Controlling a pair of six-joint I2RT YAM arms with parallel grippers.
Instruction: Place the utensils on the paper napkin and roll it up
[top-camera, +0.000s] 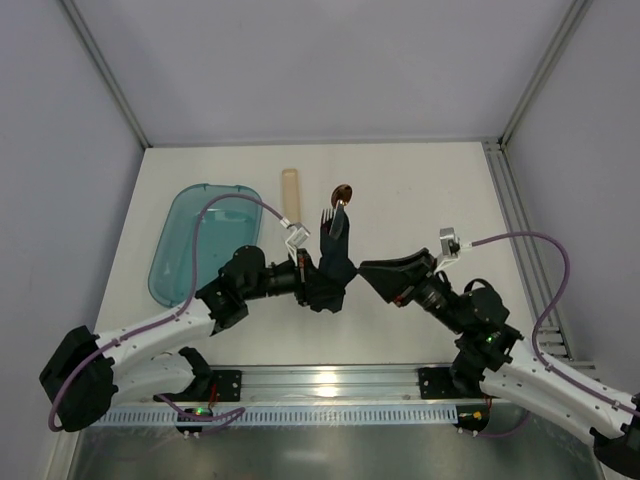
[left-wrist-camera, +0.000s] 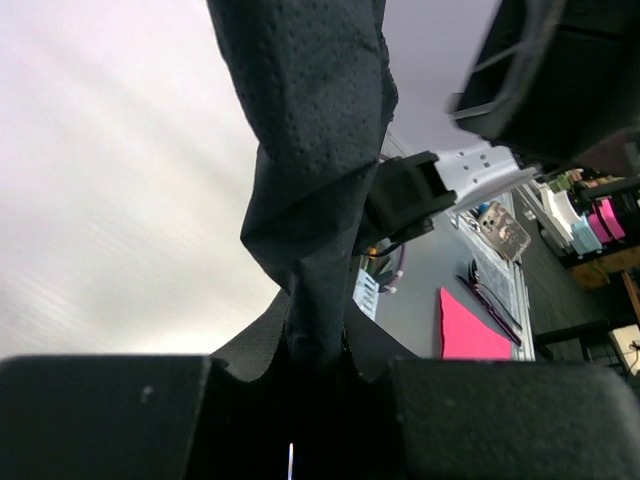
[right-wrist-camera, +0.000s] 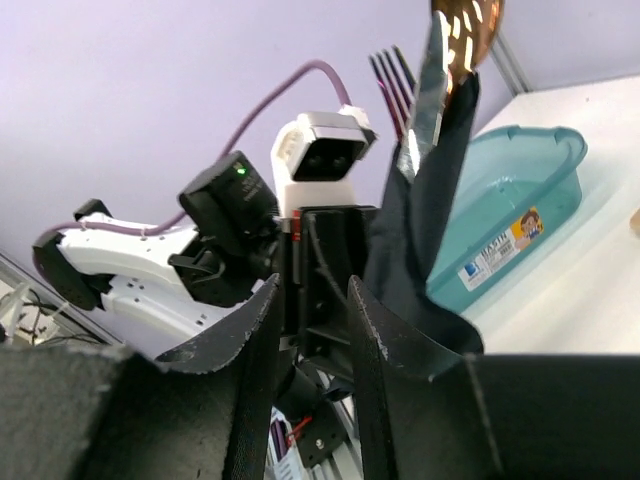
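Observation:
A dark napkin (top-camera: 338, 255) is wrapped round the lower part of the utensils, and my left gripper is shut on the dark cloth. From its upper end stick a copper-coloured spoon (right-wrist-camera: 468, 30), a knife (right-wrist-camera: 430, 95) and a fork (right-wrist-camera: 393, 88); their handles are hidden in the cloth. The bundle is held up above the table. To its right in the top view is my right gripper (top-camera: 366, 272), apart from the napkin. Between its fingers there is a narrow open gap, with nothing held.
On the left of the white table stands an empty teal bin (top-camera: 160, 245). A light wooden piece (top-camera: 290, 190) lies at the back, left of the utensils. The table's right side is clear.

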